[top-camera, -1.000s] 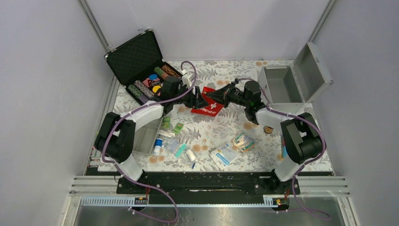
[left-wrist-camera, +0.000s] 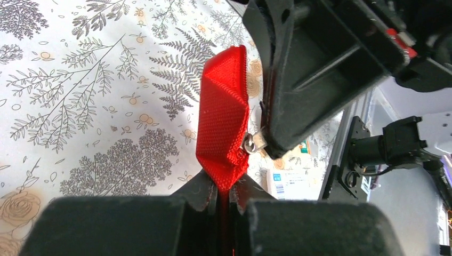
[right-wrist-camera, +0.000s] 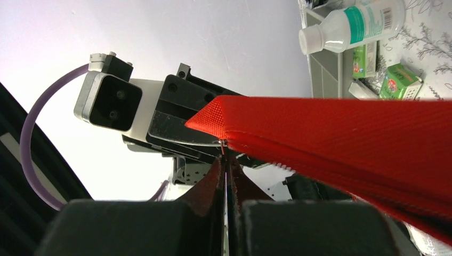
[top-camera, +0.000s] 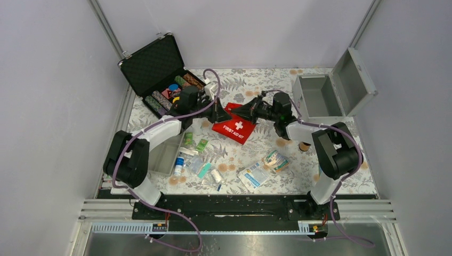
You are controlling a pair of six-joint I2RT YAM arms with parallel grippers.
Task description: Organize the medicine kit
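A red cloth FIRST AID KIT pouch (top-camera: 234, 130) with a white cross hangs between my grippers. In the left wrist view my left gripper is shut on the red pouch's edge, with a metal zipper piece beside it and the other gripper's black body close by. In the right wrist view my right gripper is shut at a small metal piece on the pouch's zipper edge, apparently the zipper pull; the red fabric (right-wrist-camera: 341, 133) fills the right side.
An open case (top-camera: 150, 66) stands back left, an open grey box (top-camera: 318, 93) back right, a translucent bin (top-camera: 165, 160) front left. A bottle (top-camera: 179, 166), small green boxes (top-camera: 201, 144), packets (top-camera: 253, 176) and a round jar (top-camera: 304, 146) lie around.
The pouch now shows wider and lower, its lettering more visible. My grippers have shifted slightly, the left a little left, and remain close together.
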